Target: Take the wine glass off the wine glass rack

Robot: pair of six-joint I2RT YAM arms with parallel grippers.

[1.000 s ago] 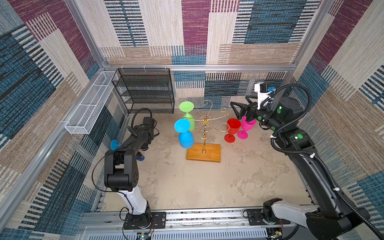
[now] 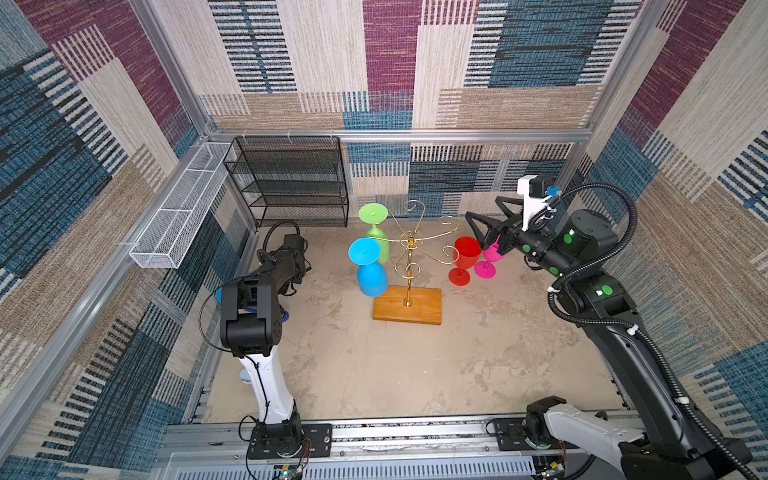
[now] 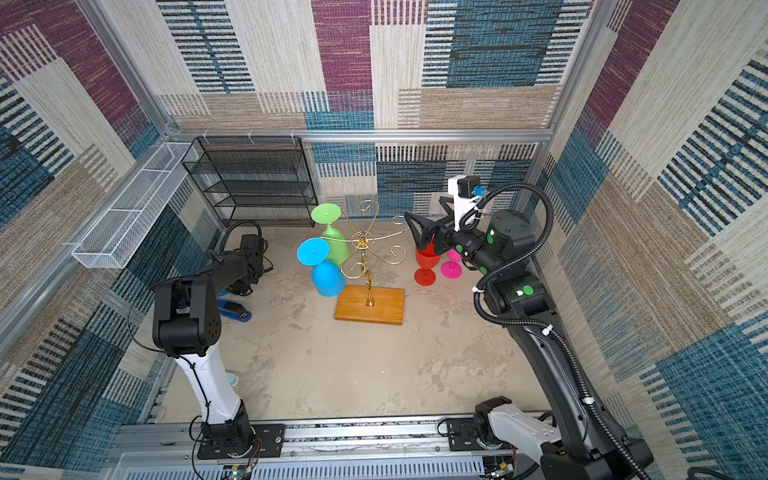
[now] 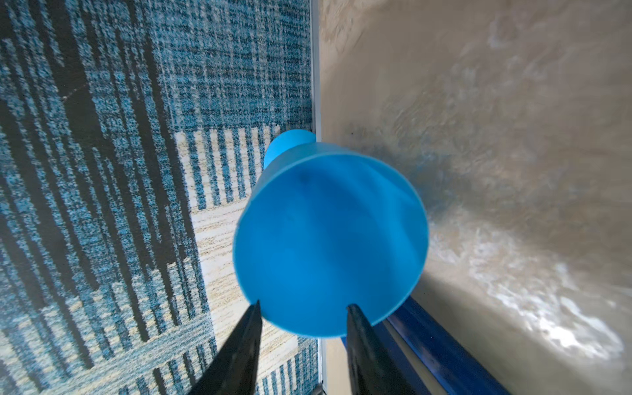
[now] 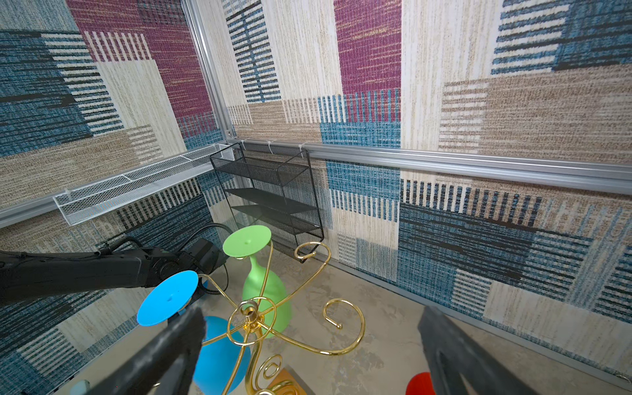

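The gold rack on a wooden base holds an upside-down blue glass and green glass. Red and pink glasses stand upright at its right. My left gripper is open at the rim of another blue cup at the left wall; whether a finger touches it is unclear. My right gripper hangs open above the red glass, right of the rack, nothing between its fingers.
A black mesh shelf stands at the back left. A white wire basket hangs on the left wall. The front middle of the floor is clear.
My left arm has shifted slightly right and away from the front, hiding more of the cup at the wall. My right gripper has moved a little toward the front.
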